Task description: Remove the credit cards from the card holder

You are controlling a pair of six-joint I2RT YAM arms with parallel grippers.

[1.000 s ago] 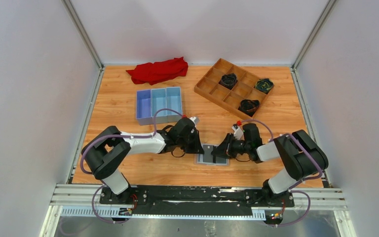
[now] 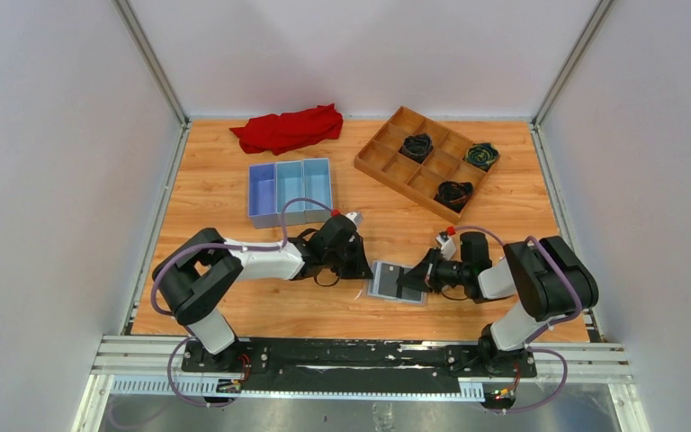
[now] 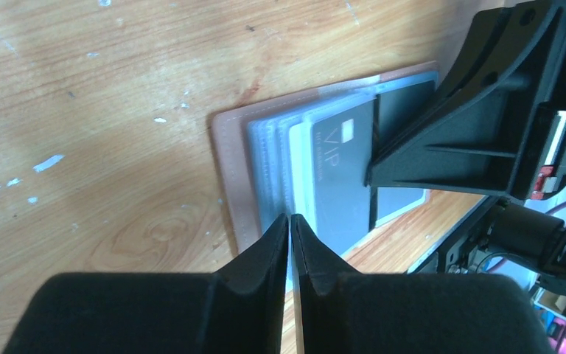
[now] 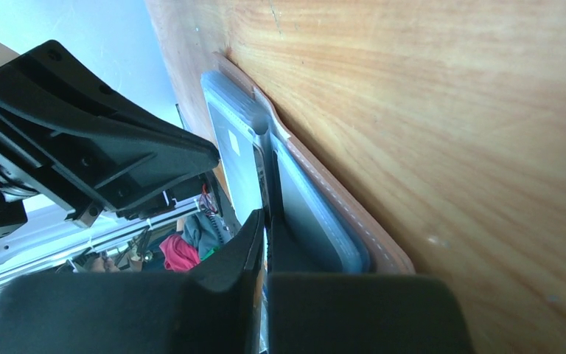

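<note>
The card holder (image 2: 390, 281) lies open on the table between my two grippers, brown with clear sleeves. A grey card marked VIP (image 3: 343, 166) rests in its sleeves in the left wrist view, and a pale edge strip (image 3: 302, 169) shows beside it. My left gripper is at the holder's left part, its fingers parted by only a narrow slit, with no card visible between them. On the dark strip (image 4: 265, 173) across the holder's middle, my right gripper is shut. Its fingers hide where the strip enters.
A blue-and-purple three-part box (image 2: 289, 219) stands at back left, with a red cloth (image 2: 290, 130) behind it. The wooden divided tray (image 2: 385, 179) at back right holds several dark rolled items. Bare table lies in front of the holder.
My right gripper and the card holder have shifted together a little to the right. The left arm stays nearly in place, so more of the holder's left part shows.
</note>
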